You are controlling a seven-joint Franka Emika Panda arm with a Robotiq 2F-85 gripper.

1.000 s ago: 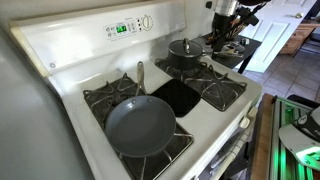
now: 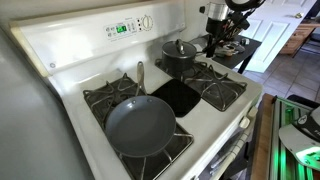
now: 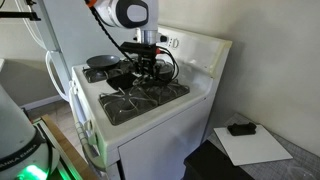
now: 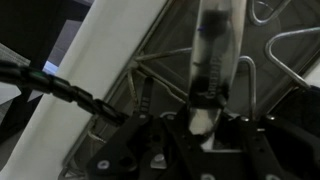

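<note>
A dark lidded pot (image 2: pixel 180 57) stands on the back burner at the far end of the stove. My gripper (image 2: pixel 211 42) is low beside it, on the right. Seen from the other side, the gripper (image 3: pixel 140 75) is over the burner grates, its fingers hard to make out. The wrist view shows my gripper shut, with a long shiny piece (image 4: pixel 215 60) running up from its fingertips. What that piece is, and whether the fingers grip it, is unclear.
A grey frying pan (image 2: pixel 141 126) rests on the near burners, with a black square pad (image 2: pixel 179 96) between it and the pot. The front right grate (image 2: pixel 222 92) is bare. A white sheet (image 3: pixel 250 145) lies beyond the stove.
My gripper has come down and to the left, closer to the pot. The pot appears slightly farther left than before. The frying pan has stayed put.
</note>
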